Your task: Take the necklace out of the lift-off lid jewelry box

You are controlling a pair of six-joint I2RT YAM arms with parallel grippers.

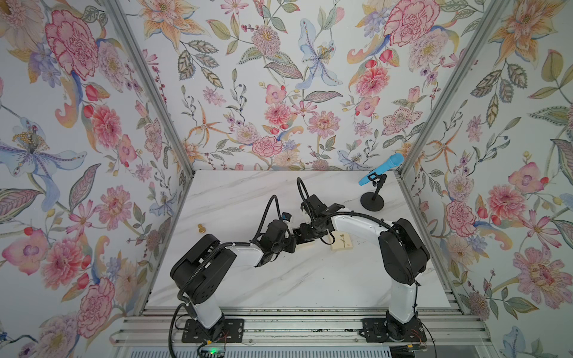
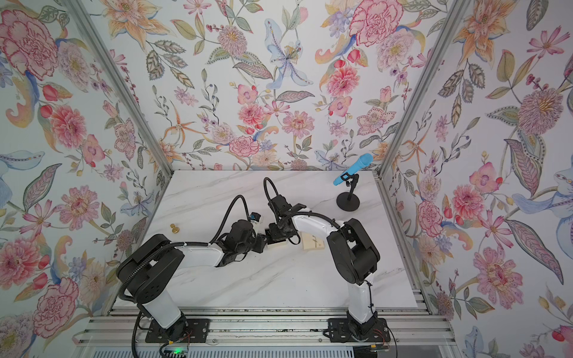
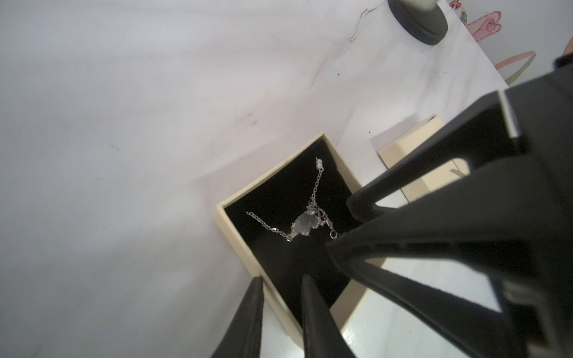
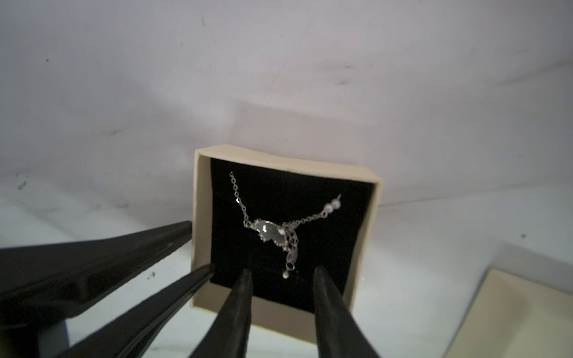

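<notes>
The open cream jewelry box (image 4: 286, 161) has a black insert with the silver necklace (image 4: 271, 232) lying on it, chain, pendant and pearls visible. In the left wrist view my left gripper is at the box's near corner, fingertips slightly apart, the box's side wall between them. In the right wrist view my right gripper is over the near part of the box, fingers apart and empty, below the necklace in the image. Both grippers crowd around the box in the top views.
The cream lid (image 4: 513, 316) lies beside the box on the right. A blue microphone on a black stand (image 1: 372, 200) is at the back right; a small gold object (image 1: 201, 228) is at the left. The back-left table is clear.
</notes>
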